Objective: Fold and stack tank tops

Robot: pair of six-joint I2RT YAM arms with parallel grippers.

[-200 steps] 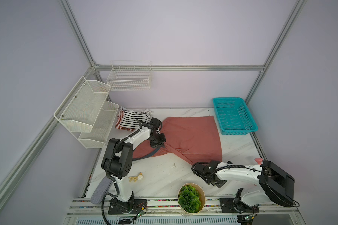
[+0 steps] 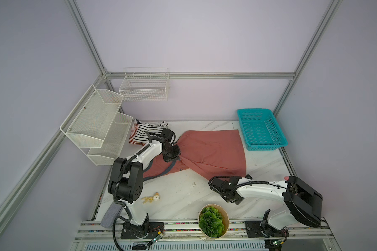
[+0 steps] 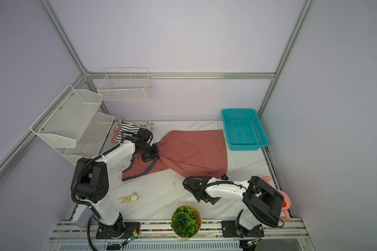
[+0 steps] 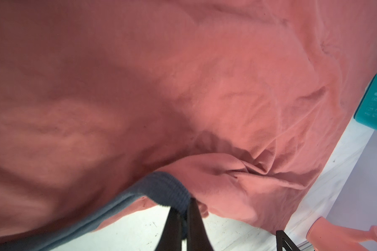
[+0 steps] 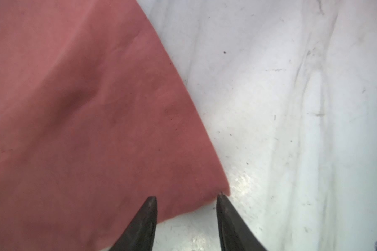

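Observation:
A coral-red tank top (image 2: pixel 213 150) with grey trim (image 4: pixel 125 196) lies spread over the middle of the table. Its body is flat with some creases, while the strap end reaches left beneath my left arm. My left gripper is shut on a bit of the grey-trimmed edge, raising it slightly. At the front right corner of the hem, my right gripper stands part open, fingers apart. The hem's corner lies just ahead of and between its tips, not clasped. Striped folded cloth (image 2: pixel 152 132) rests at the back left.
A teal basket (image 2: pixel 261 147) stands at the back right, white wire racks at the left. A bowl of green leaves (image 2: pixel 212 221) sits at the front edge, with a small yellow figure (image 2: pixel 150 197) at the front left. A coral watering can (image 4: pixel 335 234) is at the right.
My left gripper has shifted slightly left with the trimmed edge, and more of the strap end shows at the left. The right arm has swung a little left near the hem's front corner.

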